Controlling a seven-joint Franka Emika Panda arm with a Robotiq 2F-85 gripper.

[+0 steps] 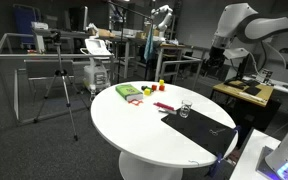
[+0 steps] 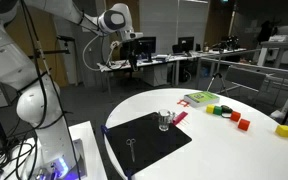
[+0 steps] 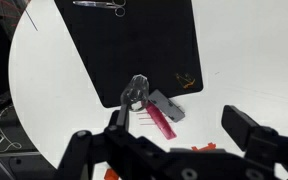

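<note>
High above the round white table, my gripper is open and holds nothing. In the wrist view its dark fingers stand wide apart at the lower edge. A clear glass mug stands upright on the black mat, near one edge. Scissors lie on the same mat, away from the mug. Beside the mug, off the mat, lie a pinkish-red comb-like piece and a grey block. All of these are well below the gripper and untouched.
A green box sits toward the table's far side. Close to it are several small blocks, including a red block and a yellow block. Much of the white tabletop is bare. A tripod stands on the floor beyond it.
</note>
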